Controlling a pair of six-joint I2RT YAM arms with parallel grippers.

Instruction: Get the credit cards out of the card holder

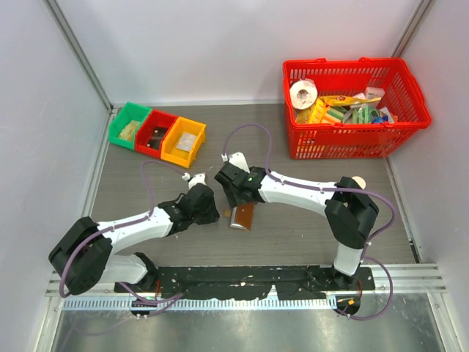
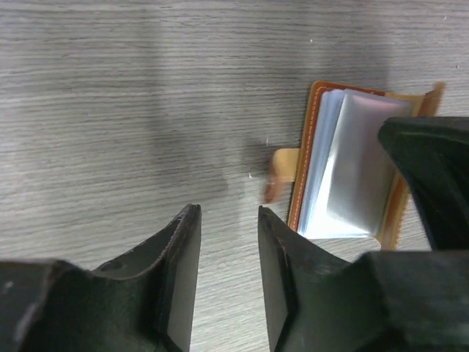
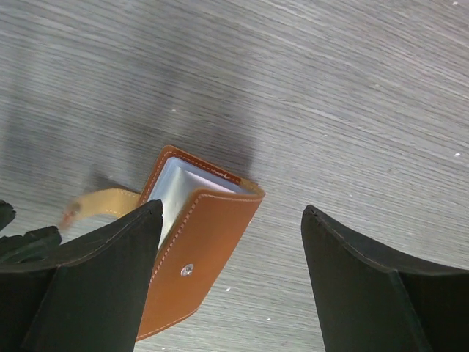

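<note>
The brown card holder (image 1: 244, 215) lies on the table in the middle of the top view. Its cover (image 3: 212, 253) leans over the pale sleeves or cards (image 2: 363, 165), and a tan strap (image 2: 286, 165) sticks out on its left. Left of the holder, my left gripper is open, with only bare table between its fingers. My right gripper hangs over the holder, also open. Its left finger (image 3: 135, 242) overlaps the holder in view; whether it touches is unclear. Part of the holder is hidden by the right arm from above.
Joined green, red and yellow bins (image 1: 183, 143) stand at the back left, with a white item in the yellow one. A full red basket (image 1: 359, 150) occupies the back right. The table's front is clear. Both grippers are close together.
</note>
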